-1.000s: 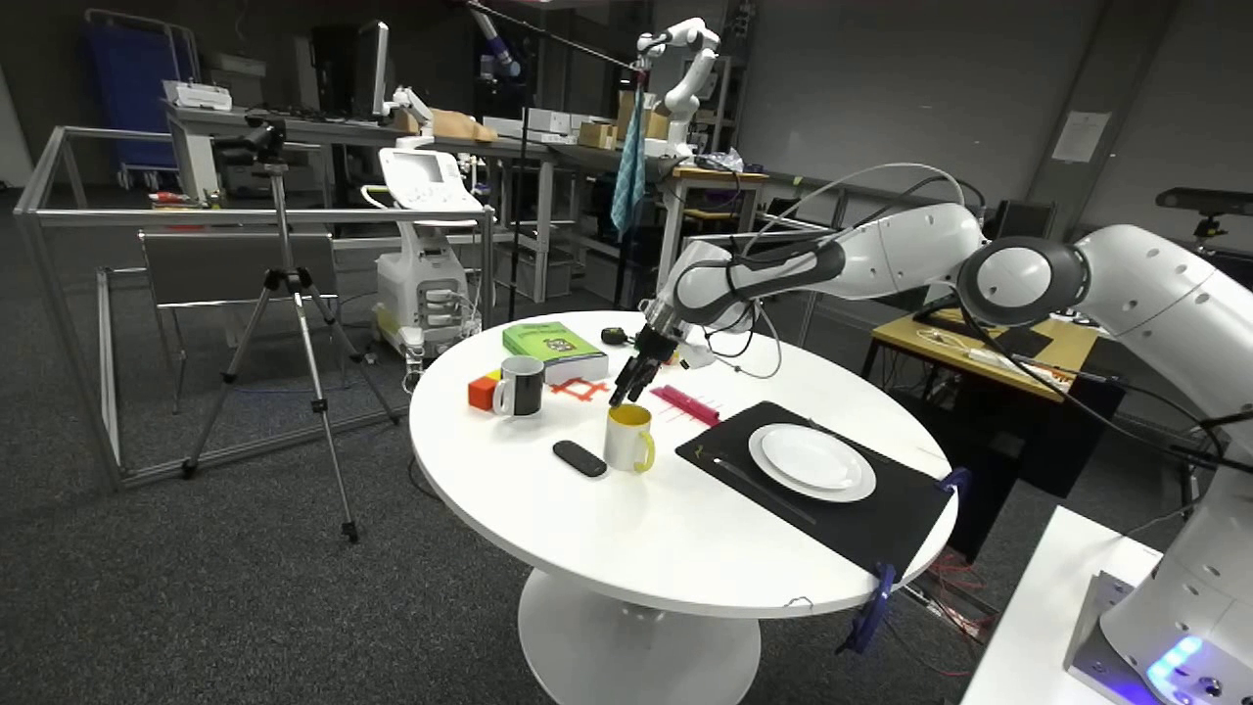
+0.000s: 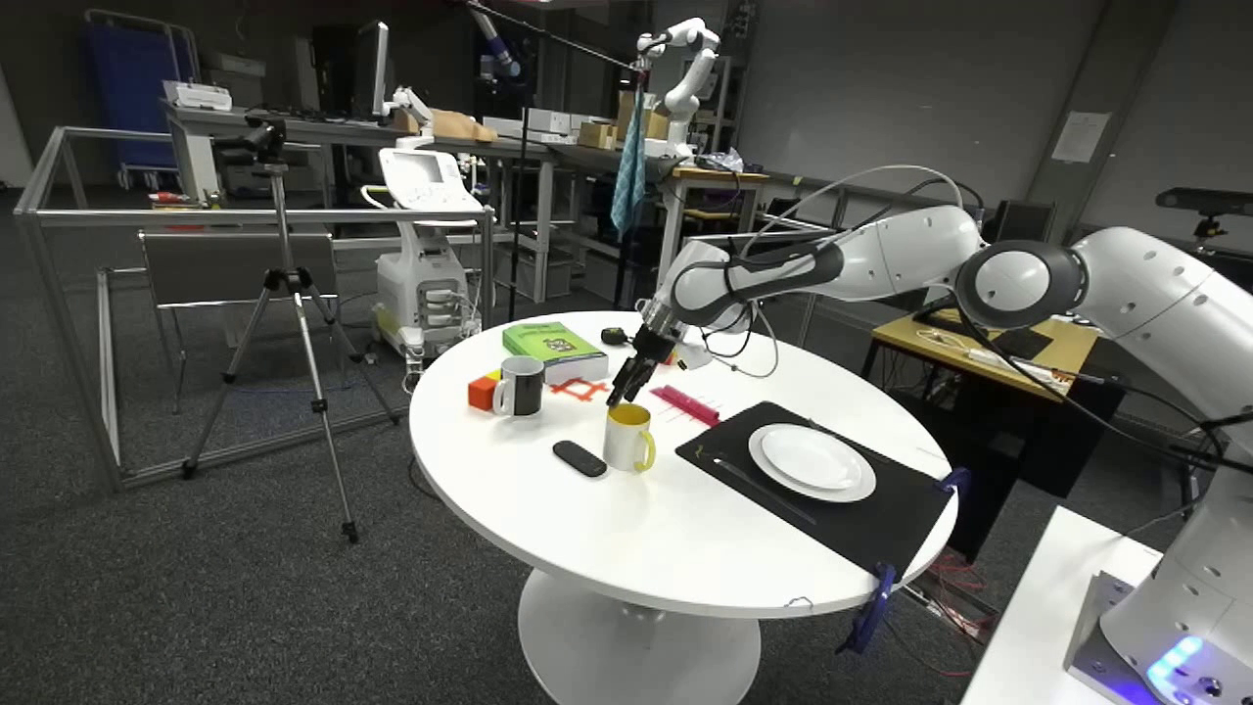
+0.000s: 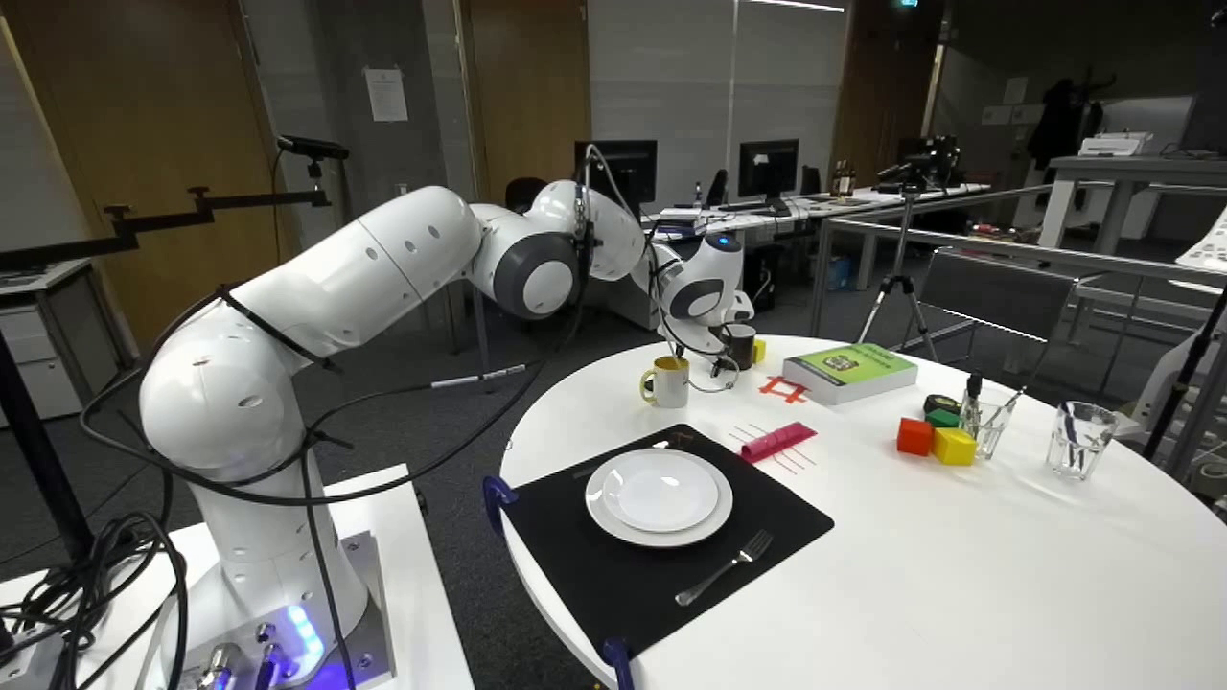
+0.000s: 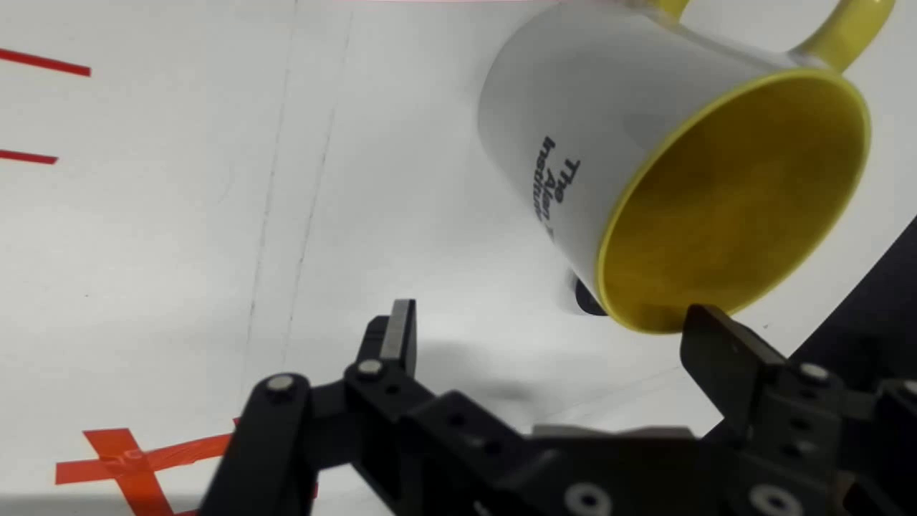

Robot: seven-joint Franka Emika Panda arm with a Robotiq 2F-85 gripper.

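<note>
A white mug with yellow inside and yellow handle (image 2: 628, 437) stands upright on the round table; it also shows as a white-and-yellow mug (image 3: 668, 383) in exterior view 2. My gripper is open, its two fingers wide apart in the wrist view. One fingertip (image 4: 720, 344) overlaps the edge of the mug's yellow rim (image 4: 636, 322) there; whether they touch I cannot tell. The other fingertip (image 4: 397, 335) is over bare table. From exterior view 1, the gripper (image 2: 623, 392) points down just above and behind the mug. Nothing appears held.
Close to the mug lie a dark oblong object (image 2: 579, 458) and a black mat (image 2: 752, 499) with white plates (image 2: 811, 458). Farther off are a black-and-white mug (image 2: 519, 388), a green book (image 3: 851, 370) and colored blocks (image 3: 952, 445). The front of the table is clear.
My arm and gripper have shifted only very slightly near the mug. The mug and the other table items have stayed in place.
</note>
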